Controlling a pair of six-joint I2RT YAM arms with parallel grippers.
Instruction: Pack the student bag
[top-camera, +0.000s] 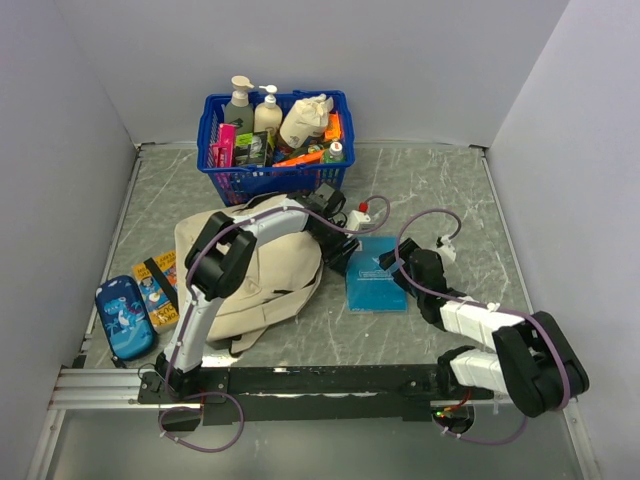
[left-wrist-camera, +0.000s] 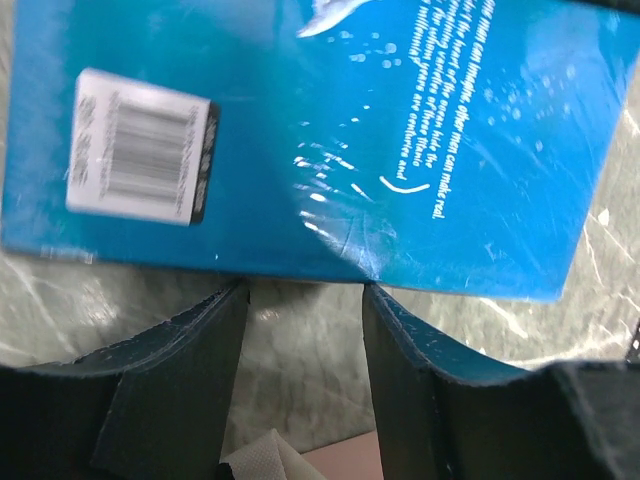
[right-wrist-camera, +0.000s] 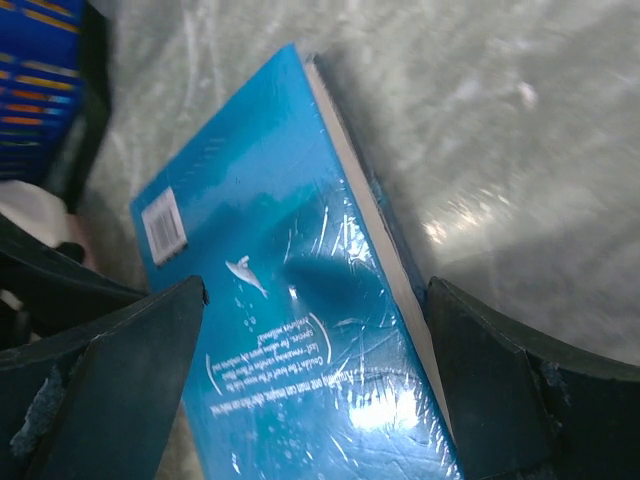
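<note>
A blue book (top-camera: 374, 280) lies on the grey surface between my two grippers. My left gripper is at the book's long edge, its fingertips a short gap apart and touching or just under that edge. My right gripper stands open over the book, the book's page edge by its right fingertip. The cream bag (top-camera: 250, 280) lies flat at the left, partly under the left arm. A blue pencil case (top-camera: 123, 315) and a yellow-orange book (top-camera: 158, 298) lie left of the bag.
A blue basket (top-camera: 282, 175) full of bottles, boxes and a white bag stands at the back. Bare surface is free at the back right and in front of the blue book. Walls bound the area at the back and sides.
</note>
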